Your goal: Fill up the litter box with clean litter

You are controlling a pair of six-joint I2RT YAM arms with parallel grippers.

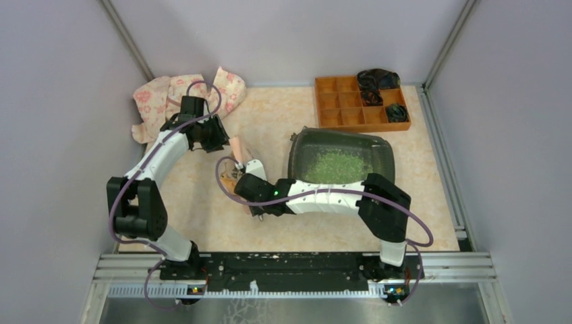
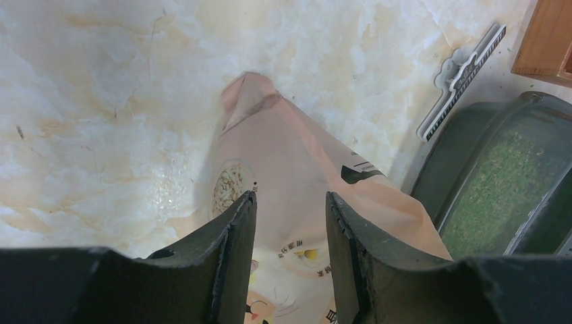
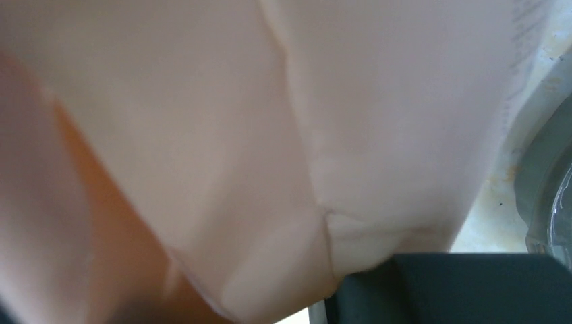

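A pale pink printed litter bag (image 2: 290, 169) stands left of the grey-green litter box (image 1: 337, 162), which has green litter on its floor. My left gripper hangs near the bag's top left, its fingers apart with no material visibly held between them. My right gripper (image 1: 246, 182) is at the bag, largely covering it in the top view. In the right wrist view the bag (image 3: 391, 101) fills most of the frame, hiding whether the fingers hold it.
A wooden compartment tray (image 1: 337, 101) with dark bags stands at the back right. Floral cushions (image 1: 152, 98) lie at the back left. A grey bag clip (image 2: 459, 84) lies to the left of the litter box.
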